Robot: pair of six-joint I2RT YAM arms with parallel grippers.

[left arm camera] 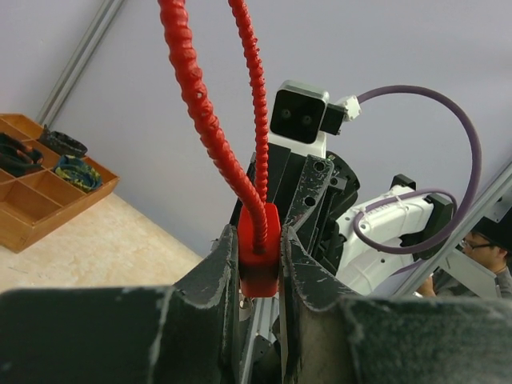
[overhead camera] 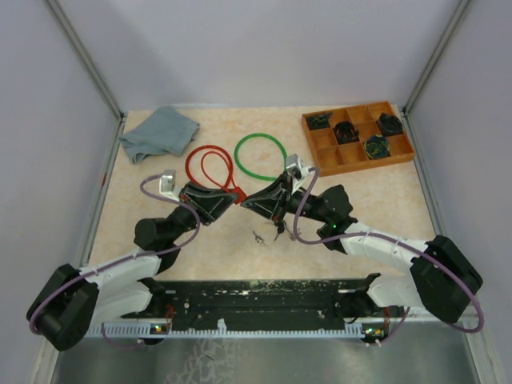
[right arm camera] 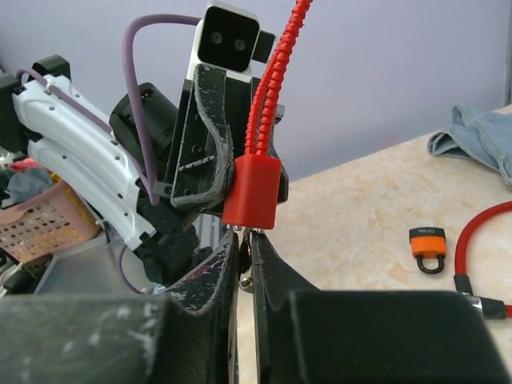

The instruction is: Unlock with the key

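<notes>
A red lock body (left arm camera: 260,254) with its red cable looped upward is clamped between the fingertips of my left gripper. In the right wrist view the same lock (right arm camera: 254,192) hangs directly above my right gripper. Between the right fingertips a small, dark and metallic key (right arm camera: 246,250) shows, its upper end close under the lock's lower face. Whether it sits inside the keyhole cannot be made out. From the top view, the left gripper (overhead camera: 230,200) and right gripper (overhead camera: 246,202) meet nearly tip to tip over the table.
Loose keys (overhead camera: 260,239) lie on the table below the grippers. An orange padlock (right arm camera: 428,248) rests near a red cable (right arm camera: 472,240). Farther back are a green cable loop (overhead camera: 258,136), a grey cloth (overhead camera: 160,132) and a wooden compartment box (overhead camera: 360,164).
</notes>
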